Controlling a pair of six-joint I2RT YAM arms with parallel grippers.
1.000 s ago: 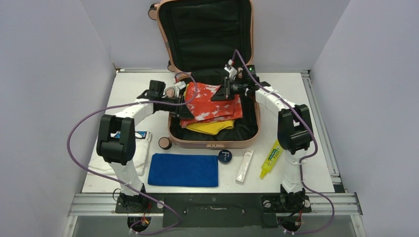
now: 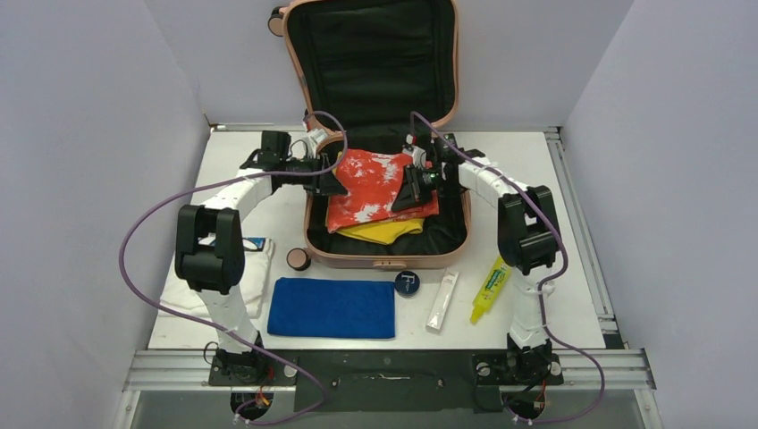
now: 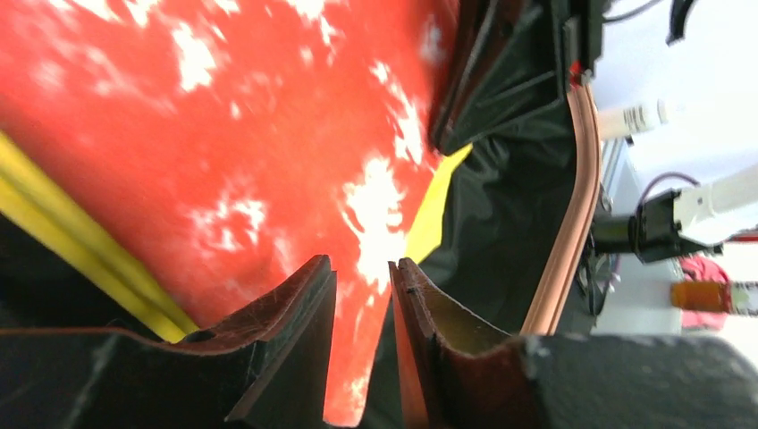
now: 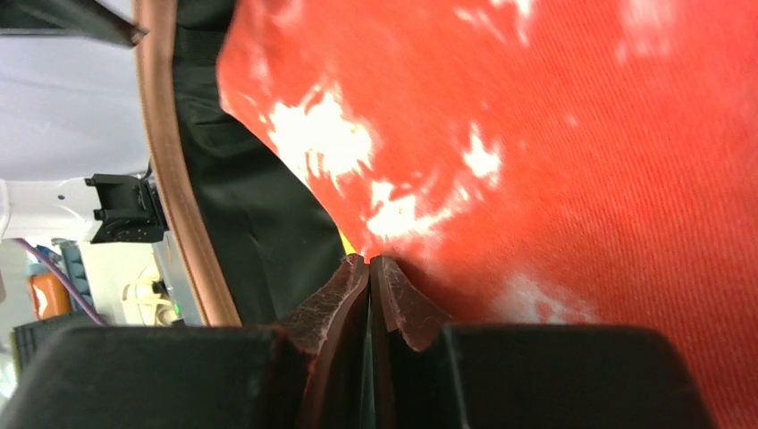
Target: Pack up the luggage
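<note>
The open suitcase (image 2: 388,261) holds a folded red-and-white cloth (image 2: 366,188) lying on a yellow cloth (image 2: 383,231). My left gripper hovers at the cloth's left side, its fingers slightly apart with nothing clearly between them. My right gripper is shut at the cloth's lower right edge, pressed against the red fabric (image 4: 483,223); a little of it appears pinched at the tips.
On the table in front lie a blue cloth (image 2: 331,307), two round tins (image 2: 407,282), a white tube box (image 2: 442,300) and a yellow tube (image 2: 492,286). White folded cloth (image 2: 179,288) lies at left, partly under my arm.
My left gripper has moved up and back from the cloth's front-left. My right gripper has moved down toward the front of the red cloth, whose top fold looks flattened.
</note>
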